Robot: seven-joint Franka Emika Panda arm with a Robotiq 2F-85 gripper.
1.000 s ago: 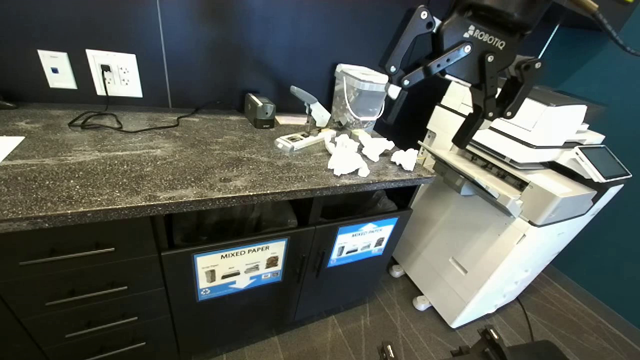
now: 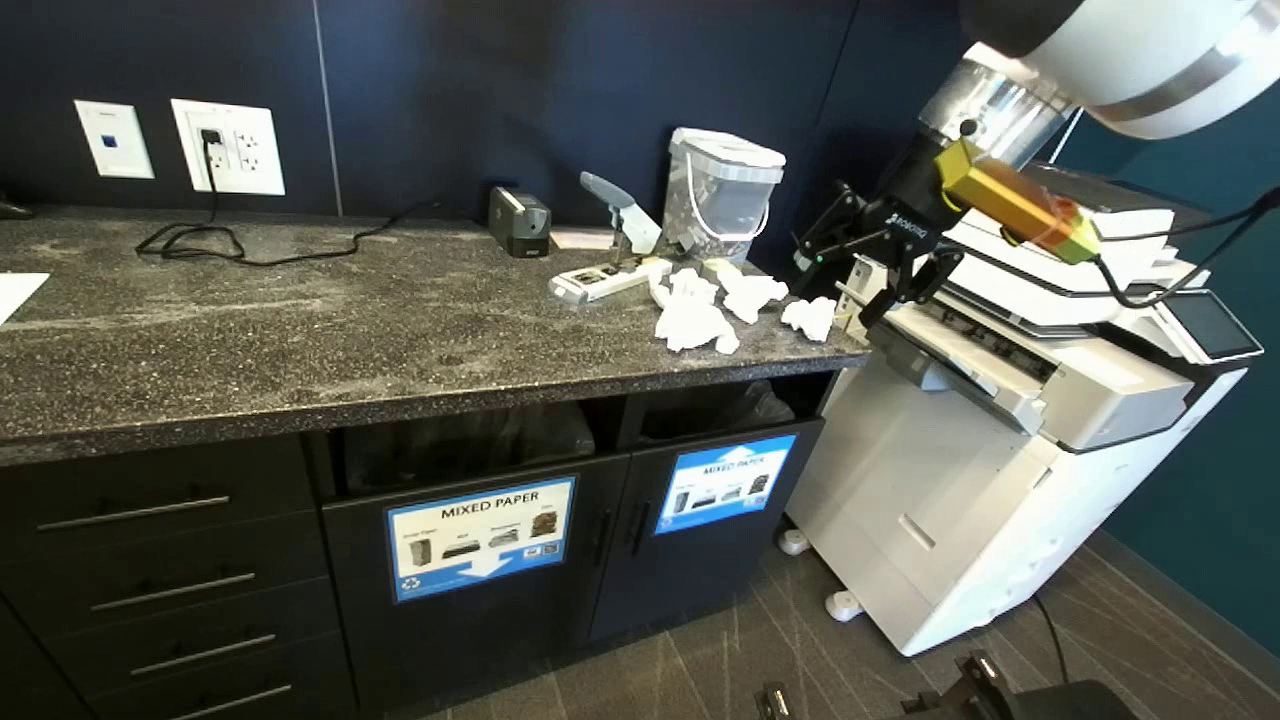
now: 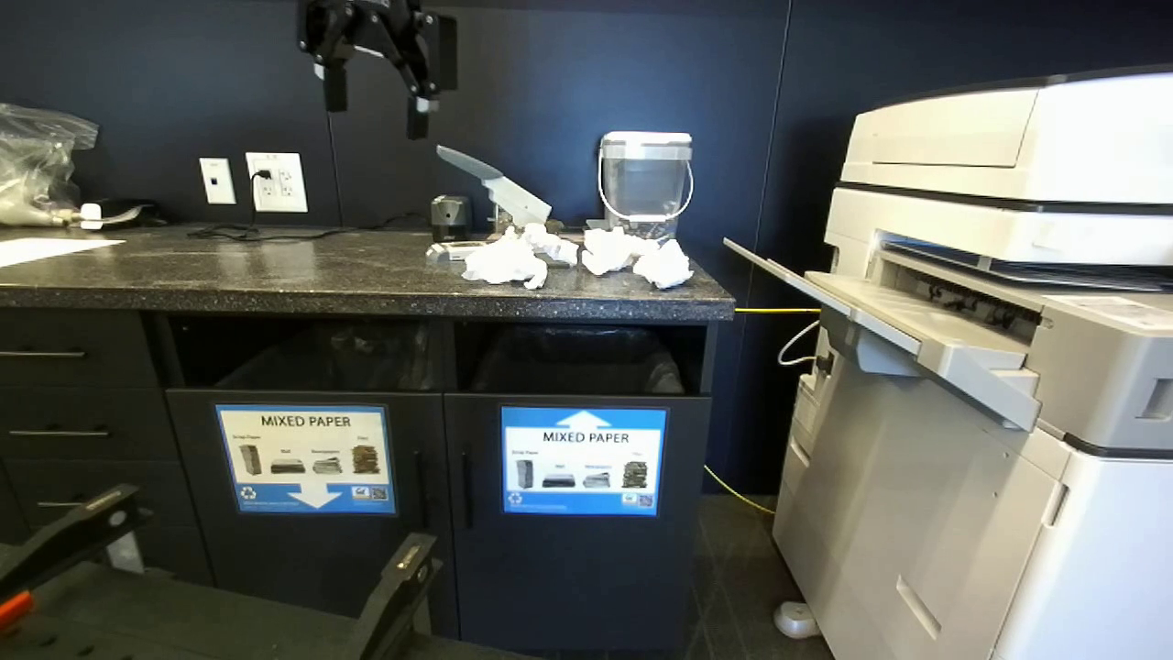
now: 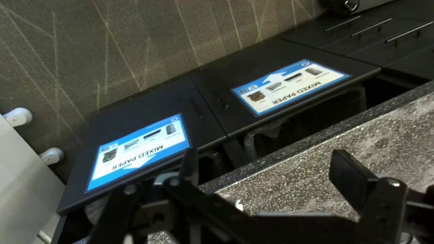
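My gripper (image 2: 843,286) stands open with nothing between its fingers. In exterior view 2 the gripper (image 3: 376,106) hangs high above the counter, left of the white papers. The wrist view shows its two fingers spread wide, with bare counter and cabinet front beyond. Several crumpled white papers lie on the counter's right end: a larger wad (image 2: 693,318), one behind it (image 2: 750,292) and one nearest the corner (image 2: 810,317). A small white scrap (image 4: 239,205) peeks out behind the gripper's body in the wrist view; the rest of the papers are hidden there.
Behind the papers stand an opened stapler (image 3: 511,198), a clear lidded bucket (image 3: 645,181) and a black sharpener (image 2: 519,223). Two bin openings (image 3: 583,357) sit under the counter edge, above mixed-paper signs (image 3: 583,460). A printer (image 3: 935,385) stands to the right. The counter's left part (image 2: 300,324) is largely clear.
In exterior view 1 my gripper has drawn away from the camera and appears smaller and tilted, with more of the arm showing. It remains open. The papers and counter objects have not moved.
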